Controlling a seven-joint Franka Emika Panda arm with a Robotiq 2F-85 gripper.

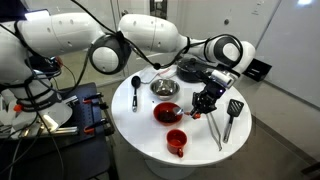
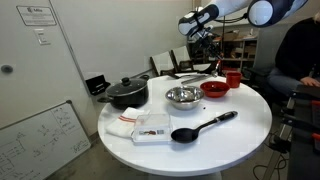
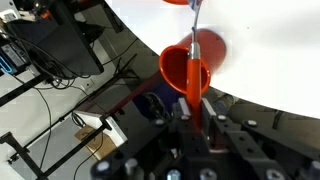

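Observation:
My gripper is shut on a red-handled metal utensil, over the right side of the table. In exterior view 1 its metal end reaches left to the right part of the red bowl. Whether it touches the bowl or hangs above it, I cannot tell. Only a sliver of that bowl shows at the wrist view's top edge. A red mug stands nearer the front; seen from the wrist, the red mug lies behind the handle.
A metal bowl and a dark pot stand farther back. Tongs and a black spatula lie to the right. A black ladle is at left. The table's front left is clear.

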